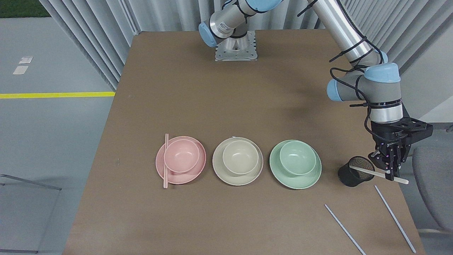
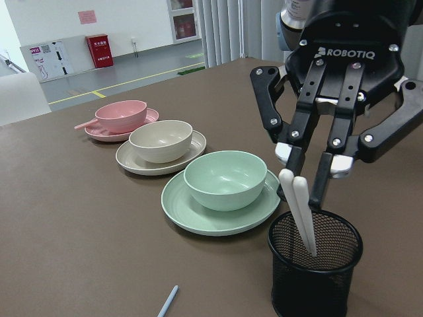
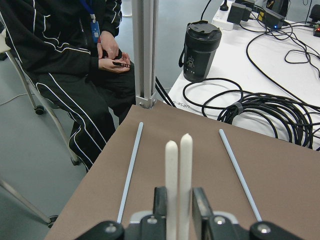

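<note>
My gripper (image 1: pixel 390 170) is at the table's right edge over a black mesh pen cup (image 1: pixel 354 172), shut on a pair of cream chopsticks (image 3: pixel 185 175), held at a slant with one end at the cup's mouth. A pink bowl (image 1: pixel 181 155) on a pink plate, with pink chopsticks (image 1: pixel 166 178) across its left side, a cream bowl (image 1: pixel 240 157) on its plate, and a green bowl (image 1: pixel 298 157) on its plate stand in a row to the cup's left in the front view.
Two pale grey sticks (image 1: pixel 344 229) lie apart near the front right. The table (image 1: pixel 238 97) is clear behind the dishes. A person (image 3: pixel 70 90) sits beside the table in the wrist view, near a white table with cables.
</note>
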